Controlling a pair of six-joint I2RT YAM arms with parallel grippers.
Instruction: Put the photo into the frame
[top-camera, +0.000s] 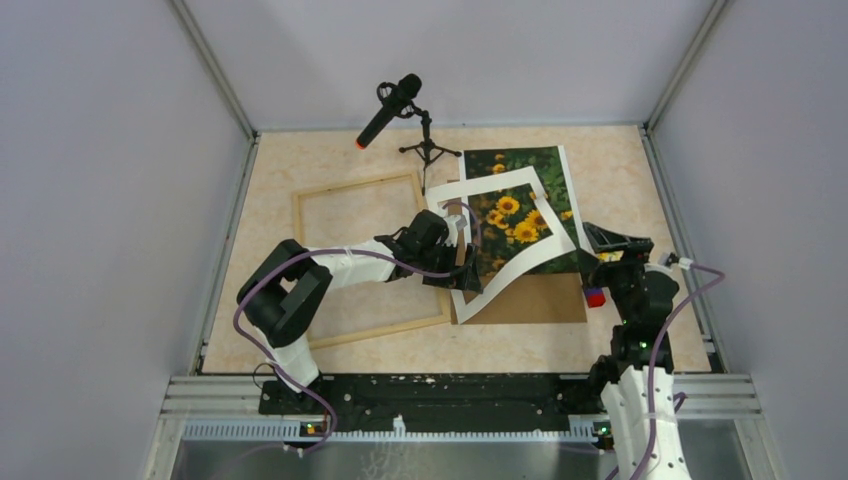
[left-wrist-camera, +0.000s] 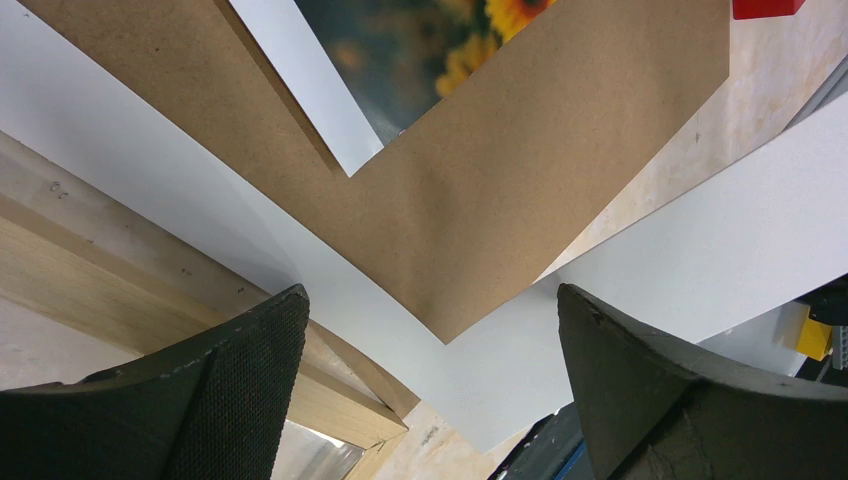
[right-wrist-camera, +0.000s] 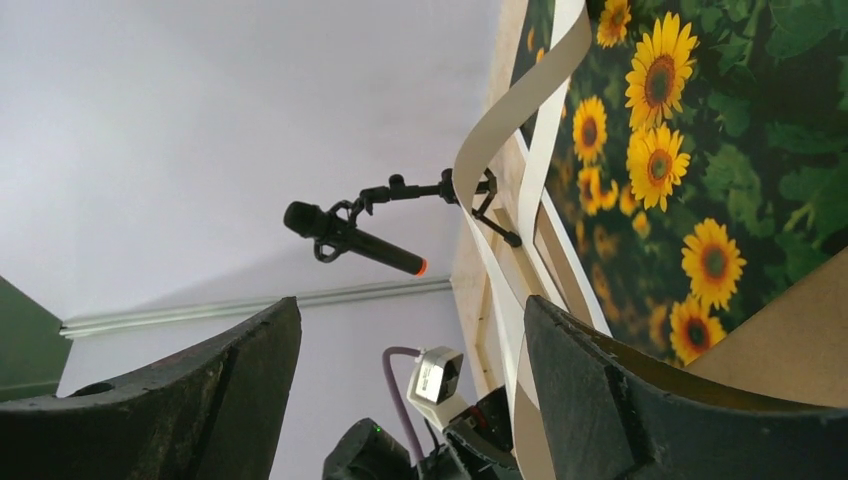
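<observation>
A white mat (top-camera: 517, 270) with a cut-out window lies askew over the sunflower photo (top-camera: 510, 220), its right side bowed upward. Beneath them is a brown backing board (top-camera: 545, 302). My left gripper is open over the mat's near left corner, and the white border (left-wrist-camera: 470, 385) passes across the gap between its fingers. At the mat's raised right corner stands my right gripper (top-camera: 590, 247), its fingers apart. The curling strip of mat (right-wrist-camera: 512, 335) runs down beside one right finger and partly behind it, so contact cannot be told. The empty wooden frame (top-camera: 375, 332) lies to the left.
A microphone on a small tripod (top-camera: 427, 140) stands behind the frame and photo. A red block (top-camera: 595, 298) sits by the board's right edge, close to my right arm. The table strip in front is clear.
</observation>
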